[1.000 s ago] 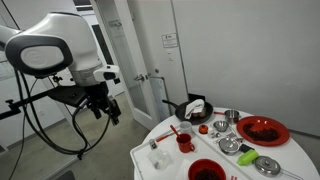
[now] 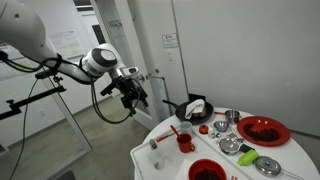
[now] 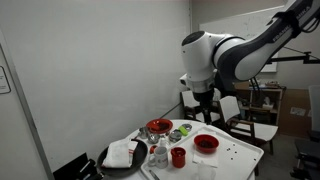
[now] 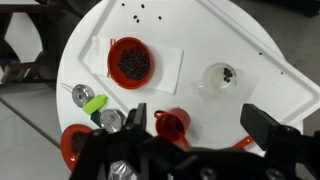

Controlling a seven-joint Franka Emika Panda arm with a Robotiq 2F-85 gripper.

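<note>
My gripper is open, with nothing between its fingers. It hangs well above the white tray (image 4: 100, 20), and exterior view 1 shows the gripper (image 2: 136, 101) at the table's left side. On the tray in the wrist view, a red bowl (image 4: 130, 64) of dark beans rests on a white napkin. To its right stands a clear cup (image 4: 216, 79) with a few dark beans at the bottom. A red mug (image 4: 171, 125) lies below the cup, near the left finger. Part of a red-handled utensil (image 4: 243, 142) shows beside the right finger.
Across the table sit a large red plate (image 2: 264, 131) of dark contents, a green item (image 2: 268, 165), metal pots (image 2: 233, 116) and a black pan (image 2: 181, 109) with a white cloth. Several loose beans dot the tray's upper part. Bare tray surrounds the clear cup.
In exterior view 1, the gripper has moved right, toward the table, and ends somewhat higher. The tableware has not visibly moved.
</note>
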